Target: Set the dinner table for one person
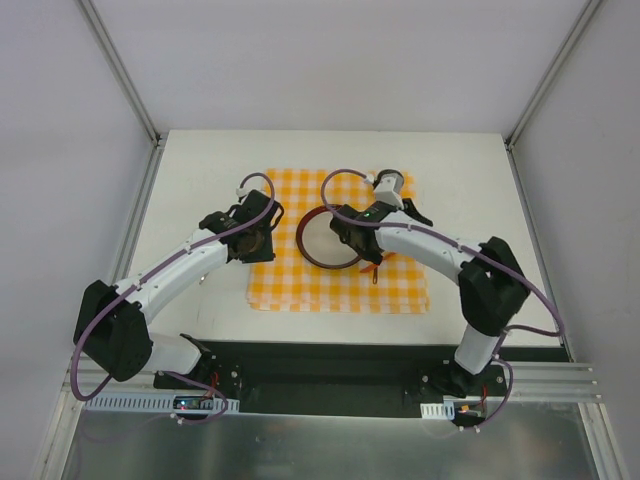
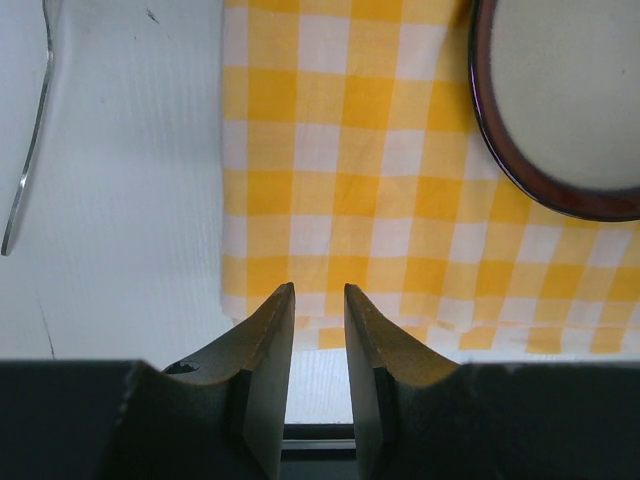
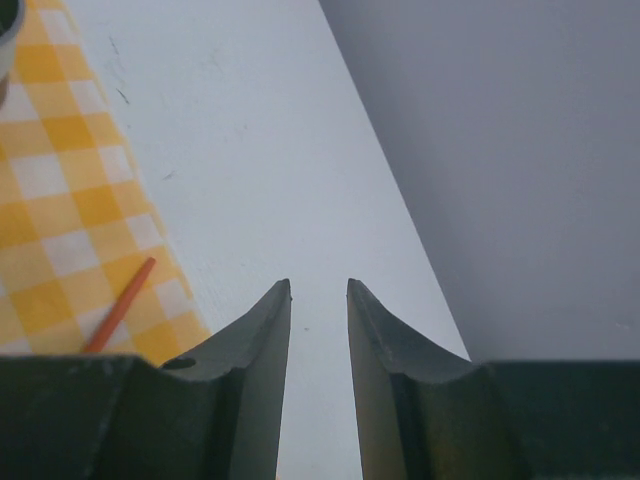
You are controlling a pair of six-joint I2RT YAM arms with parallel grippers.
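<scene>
A yellow checked placemat (image 1: 290,290) carries a dark-rimmed plate (image 1: 320,247) at its centre. A red utensil (image 3: 122,305) lies on the mat's right, partly under the right arm. A cup (image 3: 5,40) stands at the back right of the mat, mostly hidden from above. My left gripper hovers over the mat's left side, part open, empty; a metal utensil (image 2: 36,135) lies on the white table left of the mat. My right gripper is raised over the mat's right part, its fingertips apart with nothing seen between them.
The white table (image 1: 180,170) is clear at the back left and along the right side beyond the mat. Grey walls (image 3: 520,150) rise close around the table.
</scene>
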